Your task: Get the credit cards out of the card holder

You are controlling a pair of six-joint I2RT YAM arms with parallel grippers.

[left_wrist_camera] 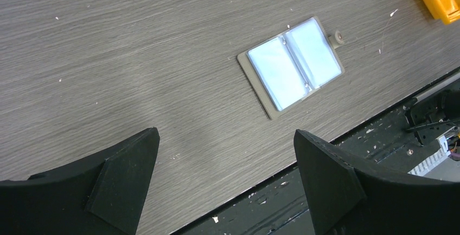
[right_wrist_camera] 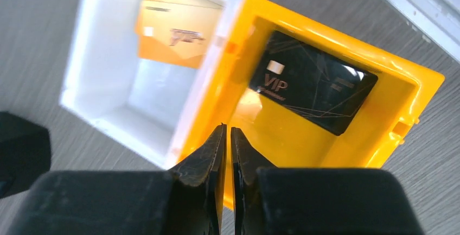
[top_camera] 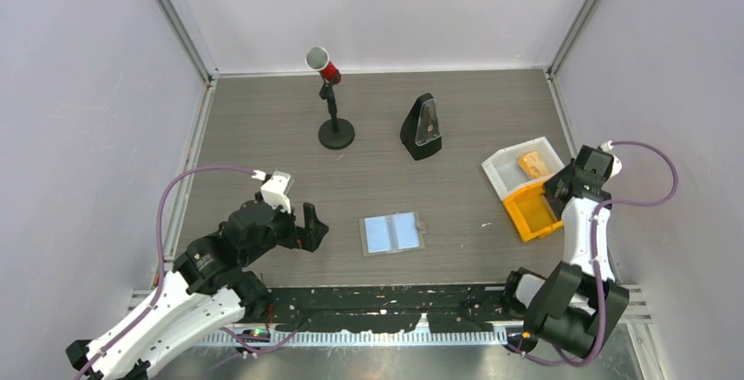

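Note:
The card holder (top_camera: 392, 233) lies open and flat on the table, with pale blue inner panels and a small clasp tab on its right; no card shows on it. A black VIP card (right_wrist_camera: 320, 83) rests in the orange bin (right_wrist_camera: 423, 77). Orange cards (right_wrist_camera: 181, 31) lie in the white bin (right_wrist_camera: 103, 39). Above the bins is my right gripper, its fingers almost together and nothing visible between them. My left gripper stands wide open and empty over bare table, left of the card holder.
Toward the back stand a black metronome-like object (top_camera: 422, 127) and a black stand (top_camera: 336, 132) with a red and white cup-shaped top. The two bins adjoin each other near the right wall. Around the card holder, the table (top_camera: 465, 178) is clear.

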